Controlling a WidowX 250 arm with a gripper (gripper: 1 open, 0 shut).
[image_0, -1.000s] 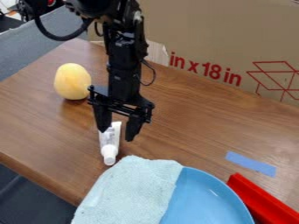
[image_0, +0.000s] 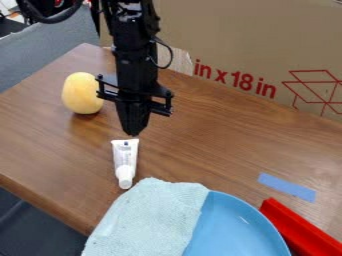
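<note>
My black gripper (image_0: 134, 123) points down above the wooden table, shut, with nothing visible between its fingers. Just below its tips a white tube (image_0: 126, 158) lies on the table, cap toward the front. A yellow oval object (image_0: 80, 93) sits to the left, behind the tube. In front, a pale blue cloth (image_0: 144, 222) lies partly over a blue plate (image_0: 238, 236).
A red object (image_0: 301, 228) lies at the right edge beside the plate. A strip of blue tape (image_0: 286, 188) is on the table (image_0: 214, 145). A cardboard box (image_0: 262, 50) stands along the back. The middle right of the table is clear.
My gripper has closed from a spread position around the tube's upper end and risen slightly, up and to the left. The tube stays on the table.
</note>
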